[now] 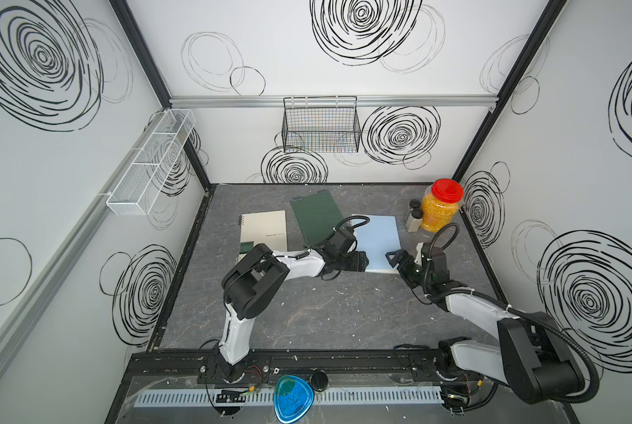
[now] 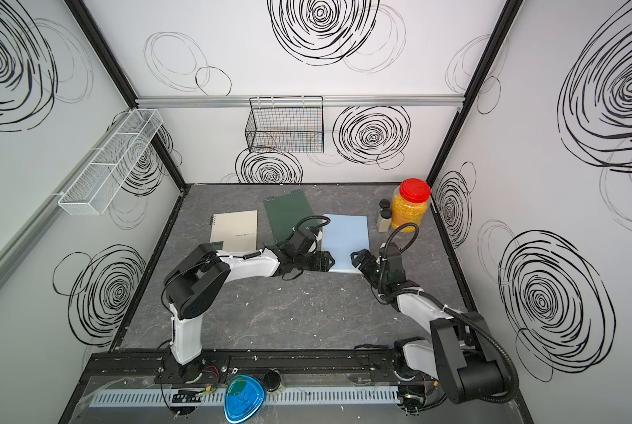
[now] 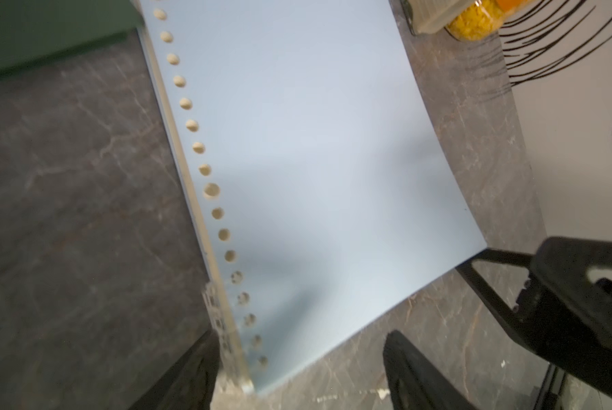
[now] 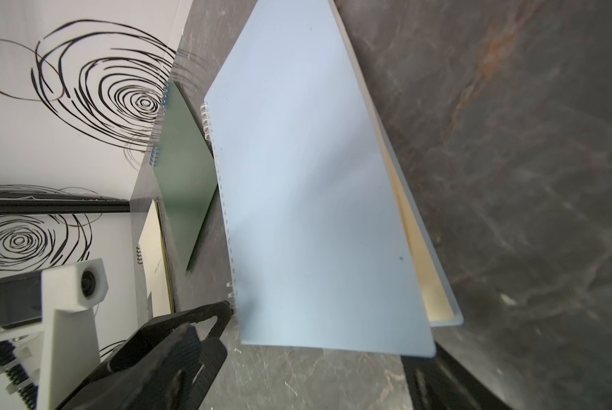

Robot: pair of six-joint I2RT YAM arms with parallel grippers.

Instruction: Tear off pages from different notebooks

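Observation:
The light blue spiral notebook (image 4: 306, 177) lies on the table, its holed binding edge to the left. At its right side a cream page block (image 4: 422, 283) shows under the cover. My left gripper is at the front left corner; its fingers (image 3: 200, 369) appear apart in its wrist view, and whether they grip the notebook cannot be told. My right gripper is open at the front right corner, with nothing clamped between its fingers. A green notebook (image 1: 317, 215) and a cream notebook (image 1: 264, 227) lie to the left.
A red-lidded jar (image 1: 441, 205) and small shakers (image 1: 414, 219) stand behind and to the right of the blue notebook. The front of the table (image 1: 330, 318) is clear. Wire baskets (image 1: 321, 127) hang on the walls.

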